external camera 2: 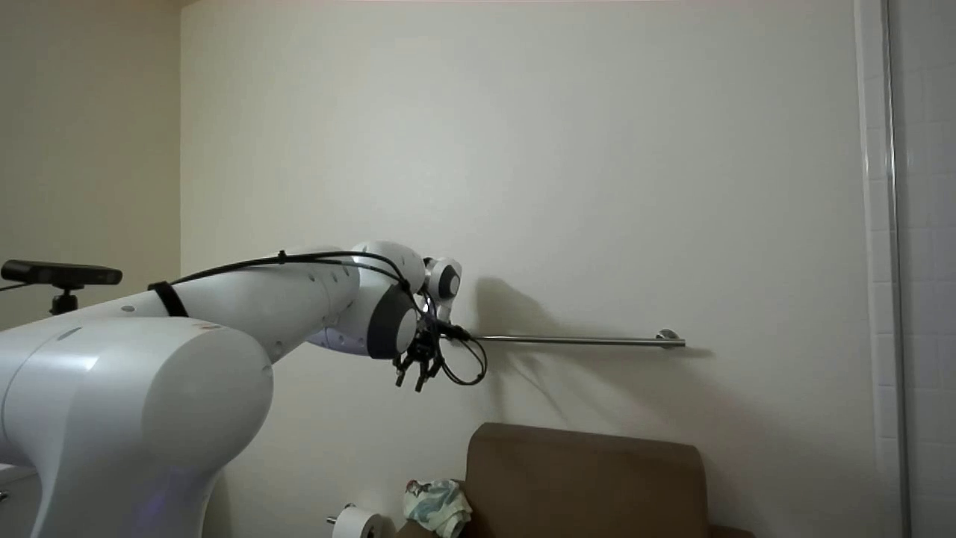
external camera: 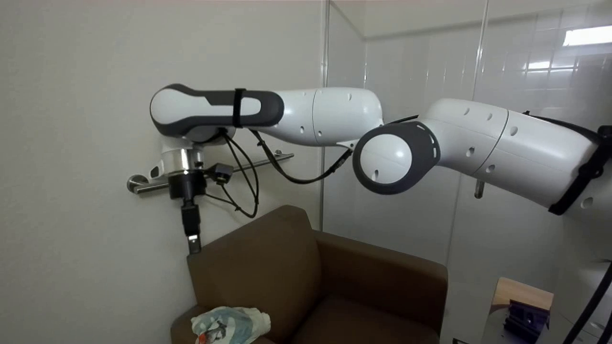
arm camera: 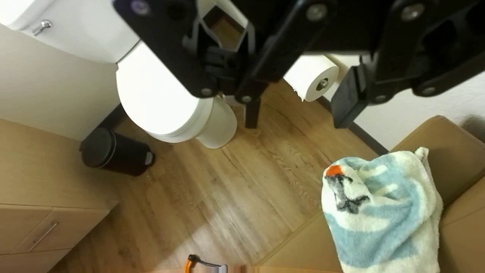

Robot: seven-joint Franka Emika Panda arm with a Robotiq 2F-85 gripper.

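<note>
A crumpled towel in white and light blue, with a dark and orange figure on it (arm camera: 382,207), lies over the arm of the brown chair (external camera: 261,261). High above it, in front of the wall, hangs my gripper (external camera: 193,245), pointing down. Its two fingertips stand apart in the wrist view, and only the floor and a toilet roll show past them; nothing is held. From the second exterior side, the gripper (external camera 2: 409,385) is left of the chair's back, well clear of the towel (external camera 2: 437,506).
A metal grab bar (external camera 2: 582,340) runs along the wall close behind the wrist. Below are a toilet (arm camera: 159,95), a toilet roll (arm camera: 313,77) and a black bin (arm camera: 118,152). Wooden floor (arm camera: 213,195) lies bare between the bin and the chair.
</note>
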